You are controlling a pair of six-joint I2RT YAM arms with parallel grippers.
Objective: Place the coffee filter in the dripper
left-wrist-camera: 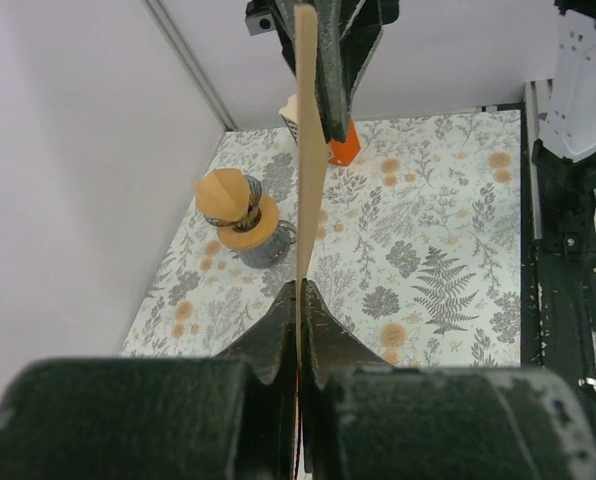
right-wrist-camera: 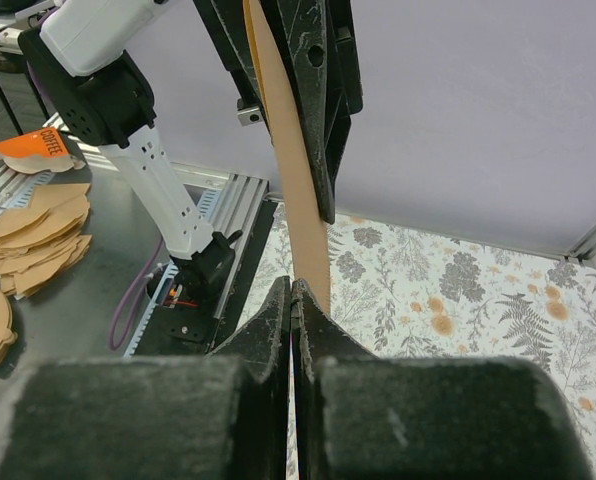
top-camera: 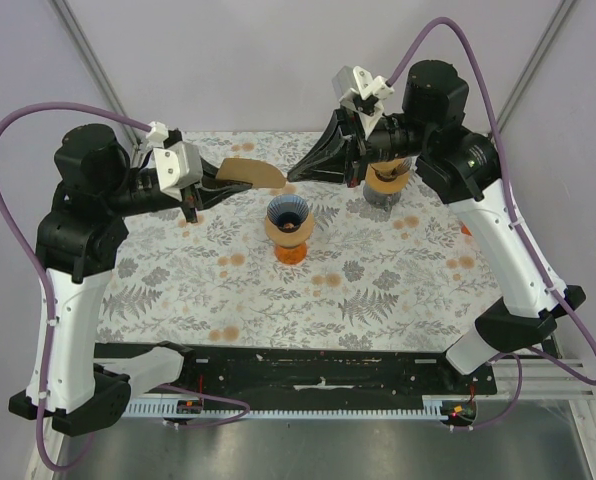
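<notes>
A brown paper coffee filter (top-camera: 251, 172) is held edge-on in my left gripper (top-camera: 228, 184), seen as a thin strip in the left wrist view (left-wrist-camera: 308, 180). My right gripper (top-camera: 292, 176) is shut at the filter's free end, its tips just at that edge; whether they touch it I cannot tell. A dripper (top-camera: 289, 236) with a ribbed inside stands on an orange base below, between the two grippers.
A second dripper (top-camera: 386, 187) on a clear container stands at the back right, with brown paper on it. An orange object (top-camera: 465, 229) lies at the right edge. The front of the patterned table (top-camera: 328, 300) is clear.
</notes>
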